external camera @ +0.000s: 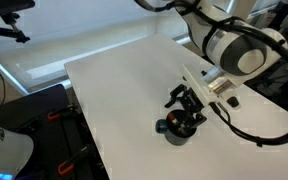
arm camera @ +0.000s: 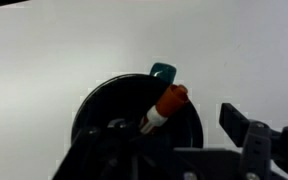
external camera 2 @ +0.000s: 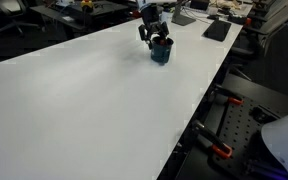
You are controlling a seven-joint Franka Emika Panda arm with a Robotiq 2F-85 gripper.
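A dark blue-green mug [external camera: 176, 135] with a handle stands upright on the white table; exterior view 2 shows the mug [external camera 2: 160, 52] near the table's far right side. In the wrist view, an orange-brown marker [arm camera: 171, 101] with a white band leans inside the mug [arm camera: 111, 93], its end near the rim by the handle. My gripper [external camera: 187, 107] is open, low over the mug, with its fingers spread apart. In the wrist view, one finger [arm camera: 249, 135] lies outside the rim at the right; the other overlaps the dark mug and is hard to make out.
Most of the white table [external camera 2: 74, 90] is bare, with wide free room away from the mug. Dark equipment lies beyond its far edge, and a black tablet-like object [external camera 2: 216, 30] lies on the table near its far right end. A black stand with red parts [external camera: 64, 115] is beside the near edge.
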